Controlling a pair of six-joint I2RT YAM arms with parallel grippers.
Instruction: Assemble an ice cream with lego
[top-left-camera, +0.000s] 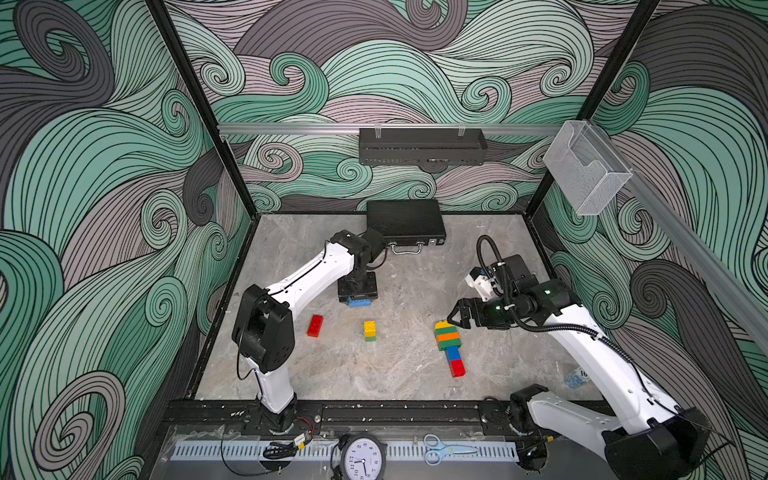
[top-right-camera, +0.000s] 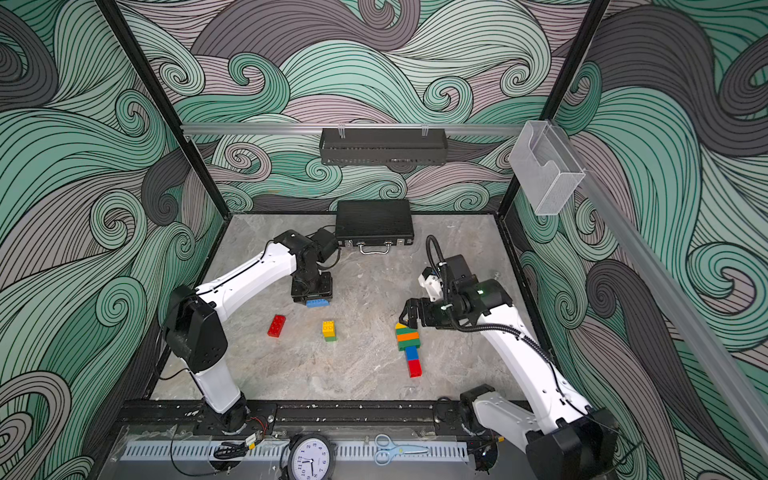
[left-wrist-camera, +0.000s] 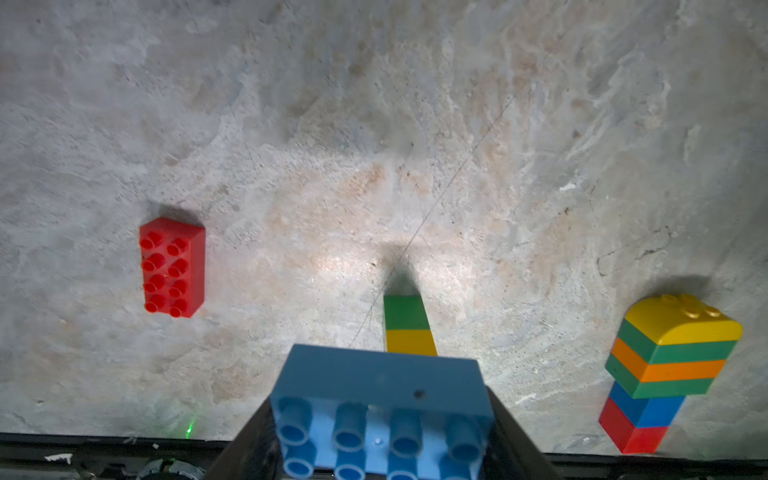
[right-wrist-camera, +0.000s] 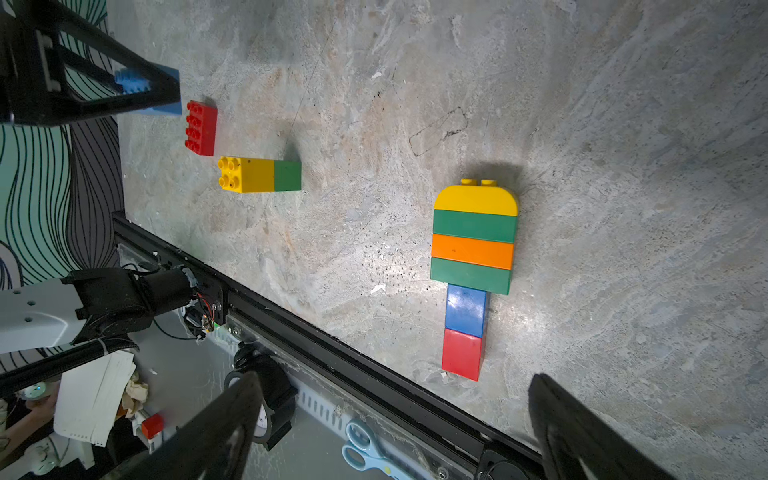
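My left gripper (top-left-camera: 357, 289) is shut on a blue brick (left-wrist-camera: 380, 376), held above the table. In the left wrist view, a red brick (left-wrist-camera: 172, 264) lies to the left and a green brick (left-wrist-camera: 405, 312) with a yellow brick (left-wrist-camera: 408, 341) lies behind the held one. On the right lies a joined stack of a yellow rounded brick (right-wrist-camera: 476, 200), green, orange and green layers, with a blue brick (right-wrist-camera: 465, 308) and a red brick (right-wrist-camera: 461, 352) below. My open right gripper (top-right-camera: 414, 312) hovers near its top end.
A black briefcase (top-left-camera: 405, 220) sits at the back of the table. The middle of the table between the bricks is clear. The black front rail (right-wrist-camera: 336, 336) edges the work surface.
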